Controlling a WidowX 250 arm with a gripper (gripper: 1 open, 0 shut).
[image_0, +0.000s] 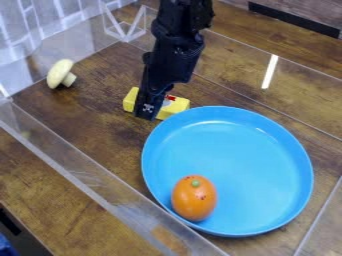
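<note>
My black gripper (158, 98) reaches down from the top of the view to a yellow block (175, 113) with a red-and-white mark, at its upper-middle part. The fingers are at or just over the block; the dark gripper hides part of it, and I cannot tell whether they grip it. The block lies on the dark wooden table beside the upper-left rim of a blue plate (247, 170), which holds an orange in its lower part.
A small white mushroom-like object (60, 73) lies at the upper left. A clear plastic edge runs along the left and lower left. The table right of the arm and above the plate is clear.
</note>
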